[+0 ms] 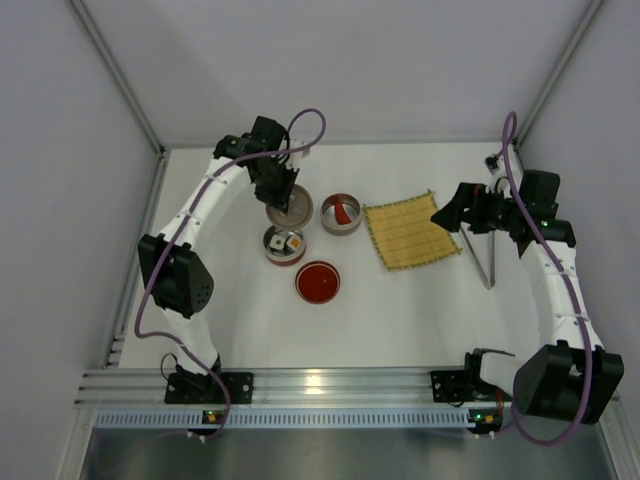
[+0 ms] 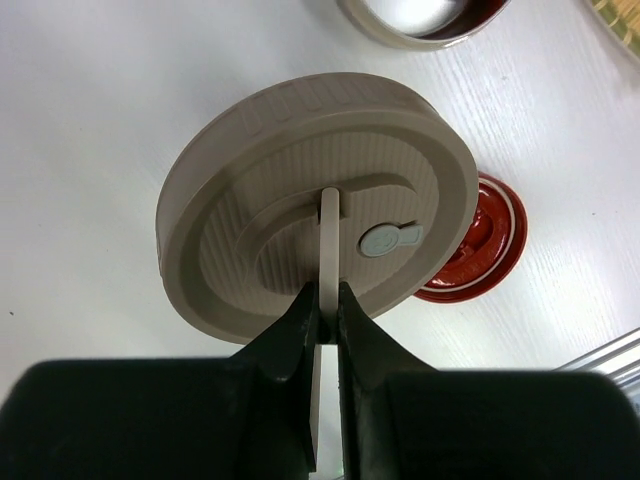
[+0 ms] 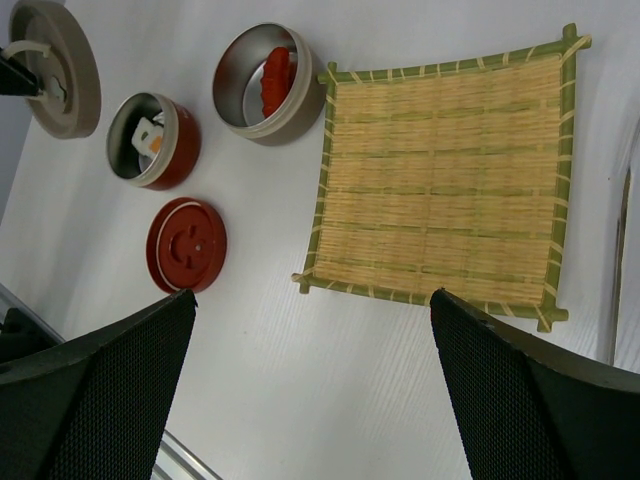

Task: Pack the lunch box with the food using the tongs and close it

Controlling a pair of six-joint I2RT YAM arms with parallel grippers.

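A round grey-brown lid hangs tilted in the air, its handle between the fingers of my left gripper, which is shut on it. In front of it in the top view stands a red lunch box container, uncovered, with white and orange food inside. A second round container holds a red sausage-like food. The red lid lies flat in front of them. Over the right side of the table, my right gripper stands open with nothing between its fingers.
A bamboo mat lies bare at the table's centre right. Thin metal tongs rest to its right. Clear white table stretches along the front.
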